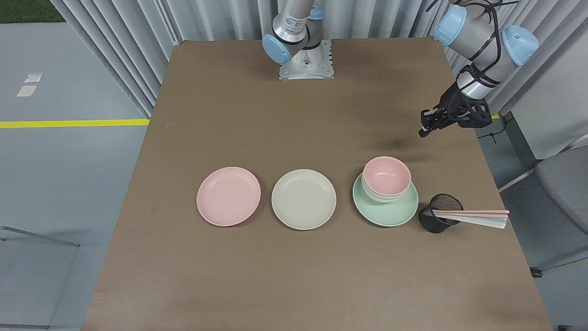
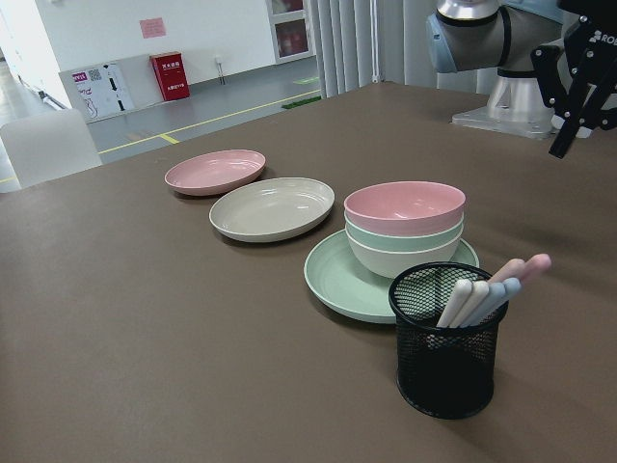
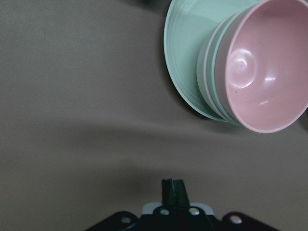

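A stack of bowls, pink bowl (image 1: 387, 175) (image 2: 404, 203) (image 3: 267, 62) on top of pale green and white ones, rests on the green plate (image 1: 386, 215) (image 2: 337, 294) (image 3: 187, 43). Left of it in the front view lie a cream plate (image 1: 303, 199) and a pink plate (image 1: 228, 196), both empty. My gripper (image 1: 423, 127) is above the table's right side, behind the stack and apart from it; in the wrist view it (image 3: 174, 187) appears shut, with nothing visible between its fingers.
A black mesh cup (image 1: 432, 223) with several chopsticks (image 1: 479, 218) stands right of the green plate. My own arm's base (image 1: 306, 69) stands at the back. The table's front and left are clear.
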